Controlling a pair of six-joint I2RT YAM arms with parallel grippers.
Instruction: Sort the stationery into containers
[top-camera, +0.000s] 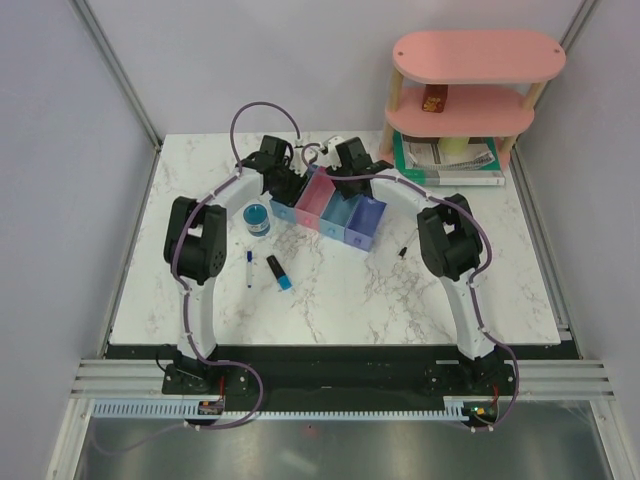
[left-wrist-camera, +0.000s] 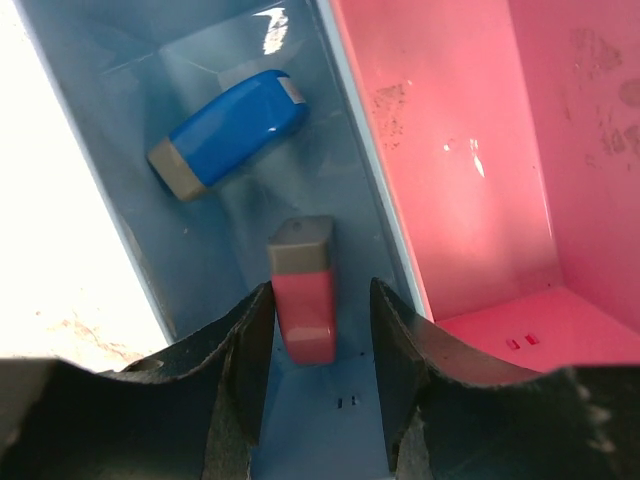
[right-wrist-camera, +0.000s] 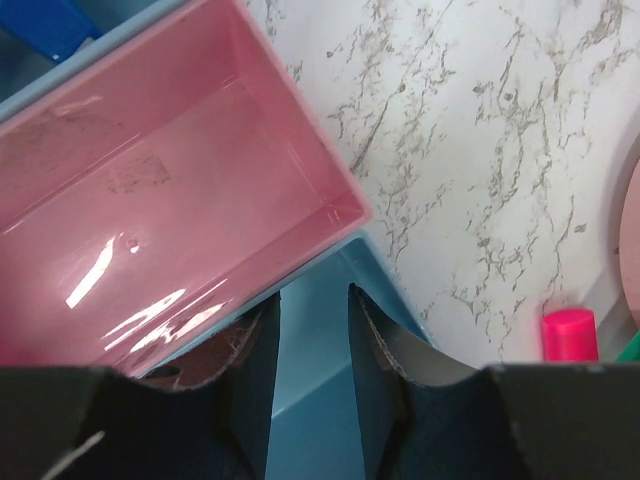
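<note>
My left gripper is over a blue container (left-wrist-camera: 180, 50), fingers apart around a pink-and-grey eraser-like block (left-wrist-camera: 305, 310); whether they touch it is unclear. A blue item (left-wrist-camera: 235, 120) lies beside that block. My right gripper hovers with parted fingers at the light blue compartment (right-wrist-camera: 320, 290), next to the pink compartment (right-wrist-camera: 180, 170). A pink cylinder (right-wrist-camera: 568, 330) shows right of it. In the top view, a blue pen (top-camera: 249, 268) and a black-and-blue item (top-camera: 278, 272) lie on the table.
A blue jar (top-camera: 256, 220) stands left of the containers, a small dark item (top-camera: 402, 251) lies to their right, and a pink shelf (top-camera: 476, 55) stands at back right over papers. The front of the table (top-camera: 340, 310) is clear.
</note>
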